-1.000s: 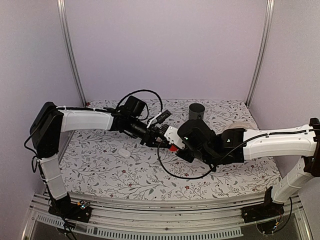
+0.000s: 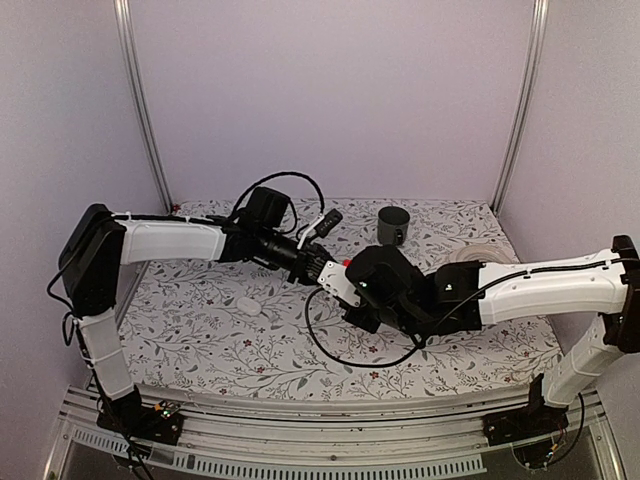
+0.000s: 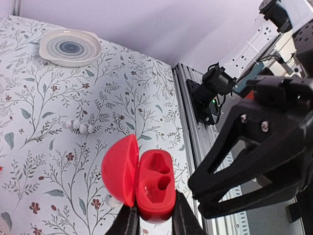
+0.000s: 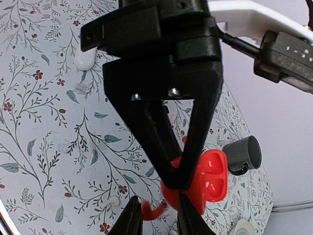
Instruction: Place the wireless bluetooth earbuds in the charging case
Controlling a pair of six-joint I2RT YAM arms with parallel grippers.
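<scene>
A red open charging case [image 3: 155, 196] with empty-looking slots is held between the fingertips of my left gripper, which is shut on it. The same case [image 4: 212, 176] shows in the right wrist view, behind the left gripper's black body. My right gripper is close beside it, black fingertips low in that view, with a blurred small red object [image 4: 151, 210] near them; whether it is held, I cannot tell. In the top view both grippers meet at the middle, largely hiding the case.
A grey mug [image 2: 393, 225] stands at the back right, with a pale dish [image 3: 70, 49] to its front right. A white oval object [image 2: 249, 305] lies on the left of the floral table; small white pieces [image 3: 78, 126] lie elsewhere on it.
In the top view my right gripper has shifted slightly left, and my left gripper slightly up. Less of the red case shows between them.
</scene>
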